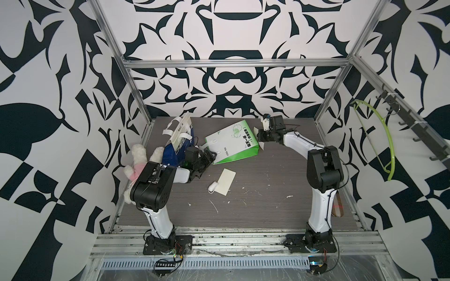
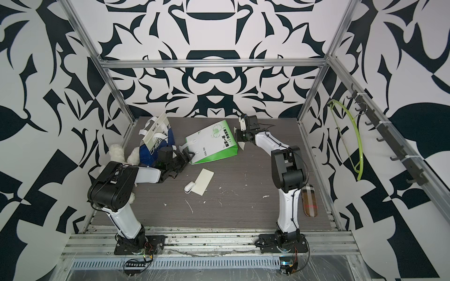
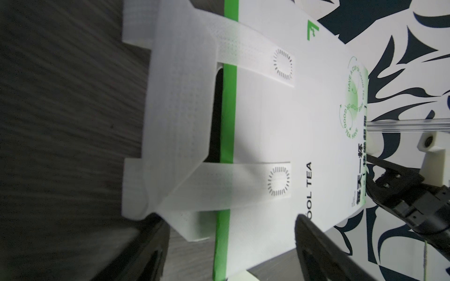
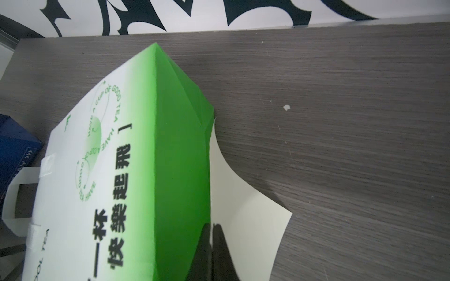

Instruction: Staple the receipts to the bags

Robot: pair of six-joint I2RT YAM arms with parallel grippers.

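Note:
A white and green paper bag (image 1: 229, 140) lies in the middle of the table, its white handle (image 3: 178, 107) facing my left gripper (image 1: 213, 155). That gripper is open, its fingers (image 3: 318, 250) spread near the handle with nothing clasped. At the bag's green end (image 4: 182, 164), my right gripper is shut on a cream receipt (image 4: 248, 220), which bends against that end. A second cream receipt (image 1: 226, 180) rests flat in front, a small white object (image 1: 213, 186) at its edge; whether this is a stapler I cannot tell. Behind my left arm stands a blue bag (image 2: 149, 150) with white handles.
A plush rabbit (image 1: 139, 152) sits at the left edge, partly hidden by my left arm. At the right edge lies a brown plaid case (image 2: 309, 200). Paper scraps dot the front of the table; its right middle is clear.

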